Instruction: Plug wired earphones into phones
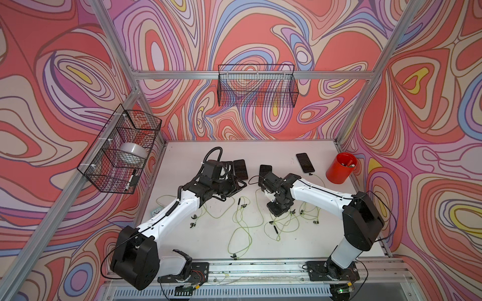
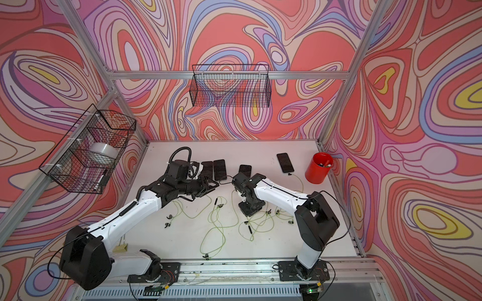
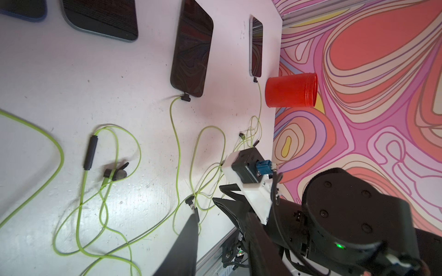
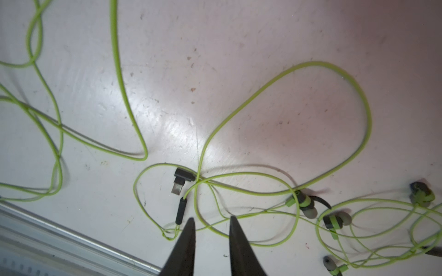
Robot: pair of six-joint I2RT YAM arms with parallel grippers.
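Observation:
Both grippers stand apart over the table, part open and empty. My left gripper hovers above the left-middle table; my right gripper is over the tangled green earphones. In the right wrist view, a loose angled black plug [image 4: 183, 175] with a silver tip lies just beyond the fingertips, beside a slim black cable piece [image 4: 181, 210]. In the left wrist view, the middle phone [image 3: 193, 46] has an earphone plug [image 3: 185, 97] at its lower end. The far-right phone [image 3: 257, 48] also has a plug [image 3: 255, 80]. No plug shows at another phone's [image 3: 103, 18] visible end.
A red cup [image 1: 339, 169] stands at the table's back right. Green cables with earbuds [image 4: 301, 202] sprawl and overlap across the front and middle. Black wire baskets [image 1: 257, 90] hang above the back edge and at the left. The back strip of table is lined with phones.

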